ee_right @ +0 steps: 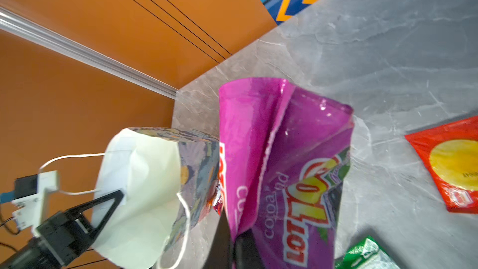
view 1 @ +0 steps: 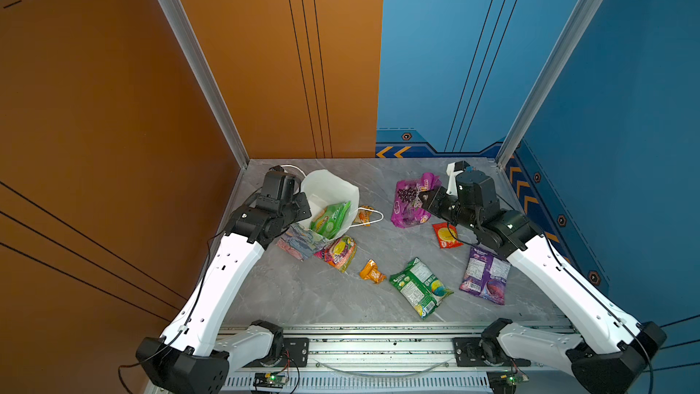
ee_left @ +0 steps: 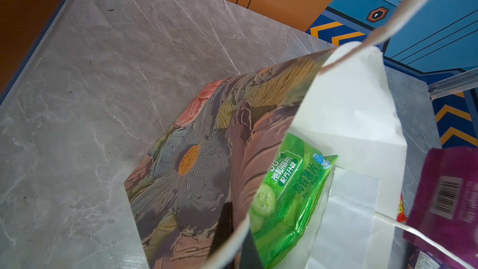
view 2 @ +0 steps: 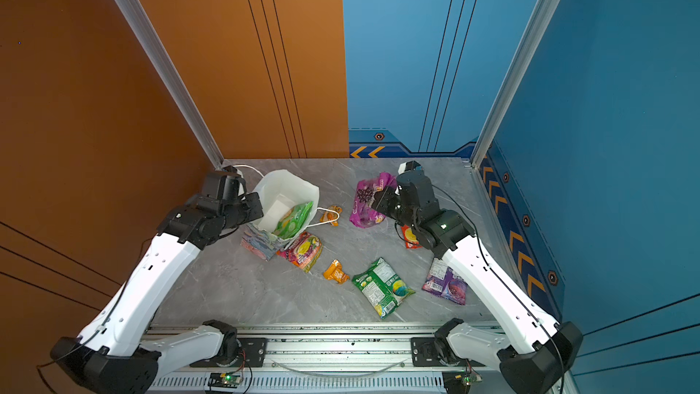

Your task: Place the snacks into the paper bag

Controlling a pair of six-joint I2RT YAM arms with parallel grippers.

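Note:
The paper bag [view 1: 331,184], white inside and flower-printed outside, lies tilted with its mouth facing right. Inside it rests a green snack pack [ee_left: 291,199]. One dark finger on each side of the bag's near rim shows my left gripper shut on that paper edge. A purple snack packet [ee_right: 298,194] is folded between the fingers of my right gripper, which is shut on it to the right of the bag. On the table lie a green snack bag [view 1: 420,288], a dark purple bag [view 1: 485,275], a red packet [view 1: 445,235] and a small orange packet [view 1: 372,272].
A colourful pack [view 1: 338,251] lies against the bag's front side. Another orange packet [view 2: 330,215] sits beside the bag, near its white handle [view 1: 373,211]. The front left of the table is clear. Orange and blue walls enclose the back and sides.

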